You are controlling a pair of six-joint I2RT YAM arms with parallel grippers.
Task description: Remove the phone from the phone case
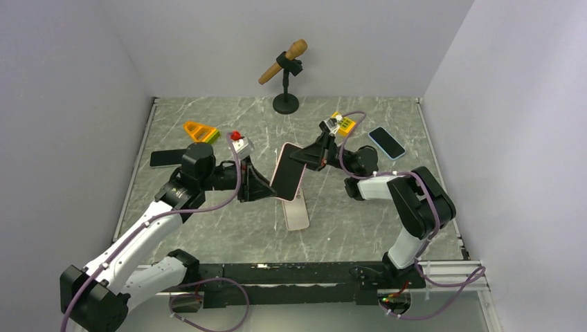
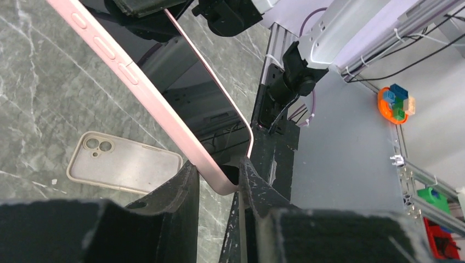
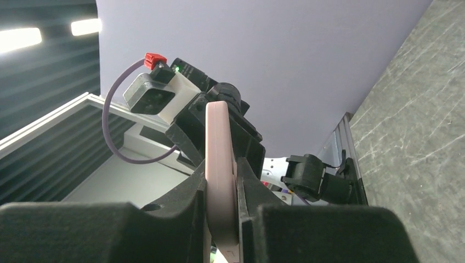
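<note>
A pink-edged phone (image 1: 289,173) with a dark screen hangs tilted above the table. My right gripper (image 1: 302,158) is shut on it near its upper end; in the right wrist view its pink edge (image 3: 219,164) runs between the fingers. My left gripper stands part open at the lower corner, with the fingers either side of the pink phone (image 2: 170,120); contact cannot be told. Below lies a beige phone case (image 2: 123,161) with two round camera openings, flat on the marble, in the top view partly hidden behind the phone.
Another dark phone (image 1: 386,143) lies at the right, and a black one (image 1: 167,158) at the left. Orange-yellow pieces (image 1: 201,131) and a yellow item (image 1: 344,124) sit toward the back. A stand (image 1: 286,104) holds a tan microphone. The front right of the table is clear.
</note>
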